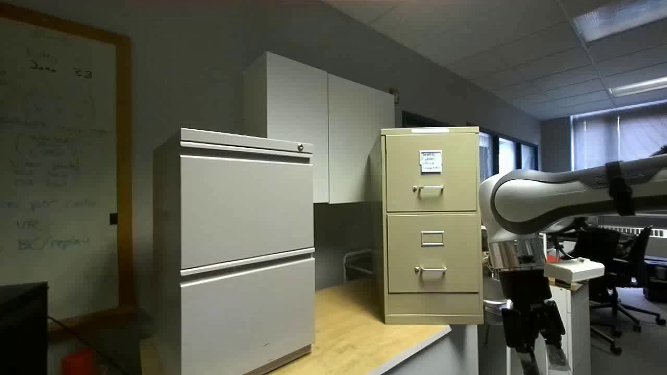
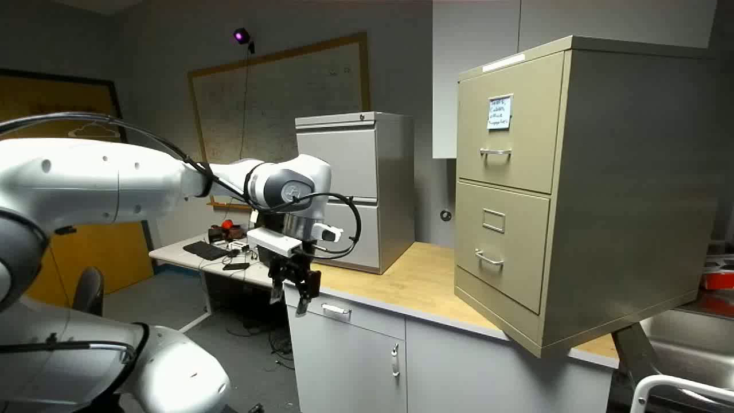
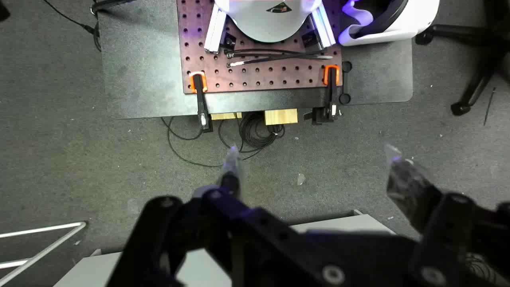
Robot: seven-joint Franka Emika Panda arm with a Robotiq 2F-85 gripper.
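My gripper is open in the wrist view, its two clear-tipped fingers wide apart with only the floor seen between them. It points downward in exterior view 2, where the gripper (image 2: pixel 289 310) hangs in front of the counter's left end. A tan two-drawer filing cabinet (image 1: pixel 432 250) stands on the counter, left of the gripper (image 1: pixel 542 359) in exterior view 1. Further left is a grey two-drawer cabinet (image 1: pixel 247 209). All the drawers of both look closed. Neither cabinet is touched by the gripper.
The wooden counter (image 2: pixel 430 275) has bare room between the cabinets. Below it are a white drawer and doors (image 2: pixel 344 354). A sink (image 2: pixel 688 337) lies at the right. Under the wrist camera, clamps (image 3: pixel 198 95) hold a perforated plate to the robot's table (image 3: pixel 138 71).
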